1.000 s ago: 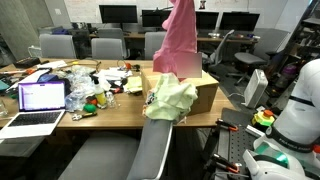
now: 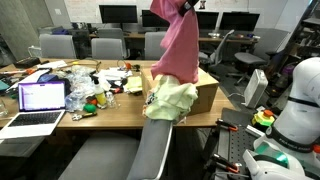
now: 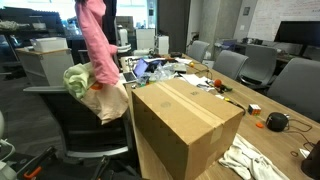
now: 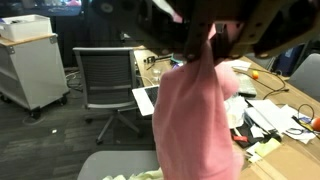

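Note:
A long pink cloth (image 2: 180, 48) hangs down from my gripper, which is shut on its upper end in the wrist view. In exterior view 1 its lower end is in front of the cardboard box, above a pale green cloth (image 2: 172, 97). That green cloth drapes over the top of the chair's backrest (image 2: 152, 150). Exterior view 2 shows the pink cloth (image 3: 98, 45) hanging beside the green cloth (image 3: 78, 78); whether they touch, I cannot tell. The gripper itself is above the top edge in exterior view 2.
The big cardboard box (image 3: 190, 125) stands on the table edge behind the chair. A laptop (image 2: 40, 100) and cluttered bottles and bags cover the table's left side. White cloth (image 3: 250, 158) lies right of the box. A small black table (image 2: 235, 135) stands near the robot base.
The pink cloth has come lower and shifted slightly; its upper end and the gripper now show near the top of exterior view 1. The green cloth and chair stay put.

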